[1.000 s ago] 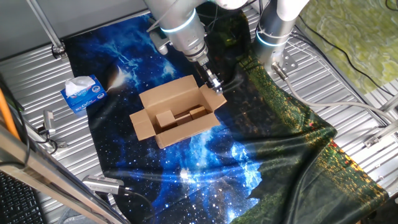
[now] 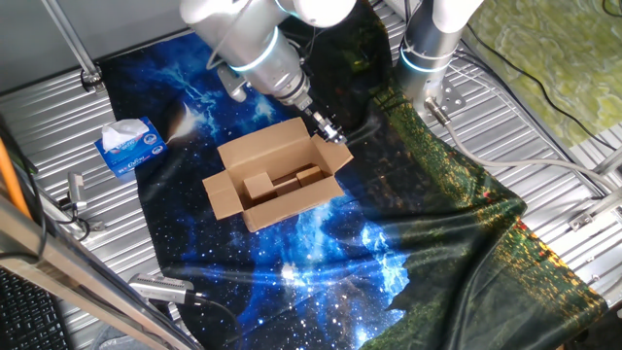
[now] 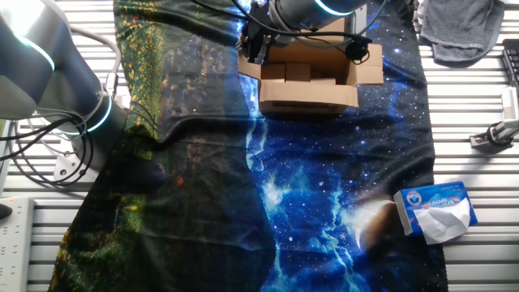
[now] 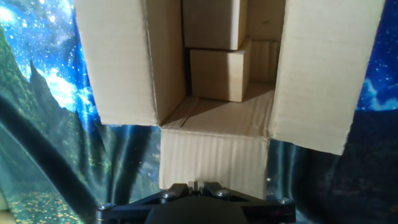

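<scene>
An open cardboard box (image 2: 277, 209) sits on the cloth with its flaps spread outward. Inside it lie several wooden blocks; a pale block (image 2: 259, 185) is at one end and a browner block (image 2: 308, 175) at the other. In the wrist view, one block (image 4: 217, 73) rests near the box's end wall, with another block (image 4: 213, 23) beyond it. My gripper is shut, its fingertips together at the outer edge of the end flap (image 4: 213, 155). Nothing shows between them; whether they touch the flap I cannot tell.
A blue tissue box (image 2: 131, 148) stands well away from the cardboard box. Wrinkled printed cloth (image 2: 321, 277) covers the table, with much of it bare. My arm's base (image 2: 426, 73) rises beside the cloth, and a grey cloth (image 3: 461, 28) lies at the edge.
The arm's upper part has swung left in exterior view 1, leaning the gripper more, while its tip stays close to the same end flap. Box and blocks look unmoved.
</scene>
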